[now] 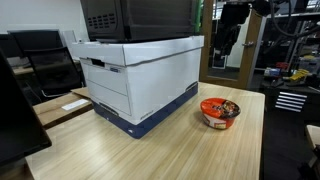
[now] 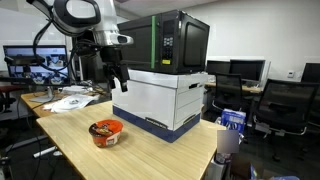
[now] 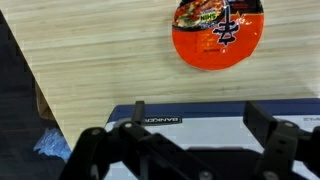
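Note:
A red instant-noodle bowl [image 1: 214,121] stands on the light wooden table, its top covered by a printed lid. In the wrist view the bowl [image 3: 205,55] is at the top right, with a green and white printed label and dark markings inside its red round. My gripper is open, its two dark fingers wide apart and nothing between them. Exterior view 2 has the gripper [image 2: 115,80] in the air above the table, higher than the bowl [image 2: 106,140] and clear of it.
A white box [image 1: 145,85] with a dark blue base stands beside the bowl, bearing a large black appliance [image 2: 165,45]. Papers [image 2: 72,102] lie on the table's far side in exterior view 2. Bare wood [image 1: 120,150] spreads across the front of the table.

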